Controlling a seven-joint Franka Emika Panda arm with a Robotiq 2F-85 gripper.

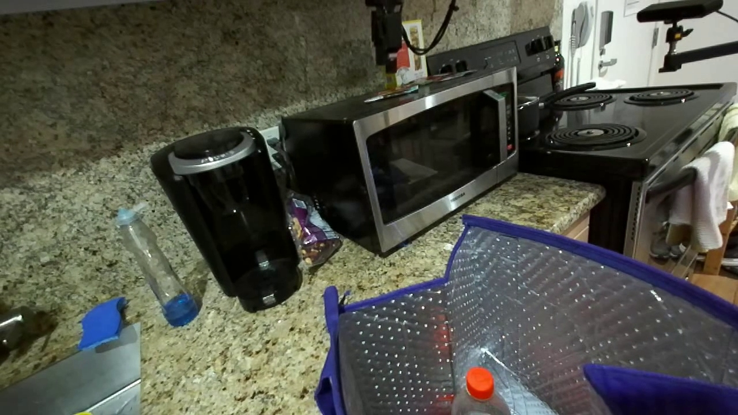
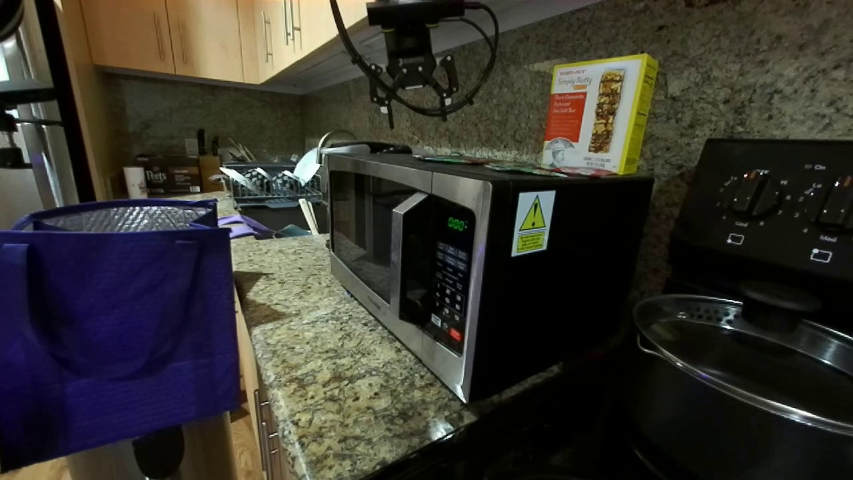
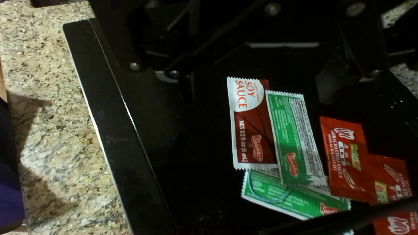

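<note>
My gripper (image 2: 418, 119) hangs open above the microwave (image 2: 552, 280), nothing between its spread fingers. Below it in the wrist view, sauce packets lie flat on the black microwave top: a brown-and-white soy sauce packet (image 3: 250, 137), a green packet (image 3: 288, 129) overlapping its right edge, another green packet (image 3: 270, 192) partly under these, and red sriracha packets (image 3: 345, 152) at right. A yellow-and-white bar box (image 2: 592, 112) stands upright at the back of the microwave top. On the other side, the purple insulated bag (image 1: 553, 290) is open, with a red-capped bottle (image 1: 479, 384) inside.
Along the counter stand a black coffee maker (image 1: 228, 214), a bottle with blue liquid (image 1: 155, 266) and a purple snack bag (image 1: 315, 231). A lidded pot (image 2: 736, 376) sits on the stove beside the microwave. Bare counter (image 2: 320, 344) runs along the microwave's front.
</note>
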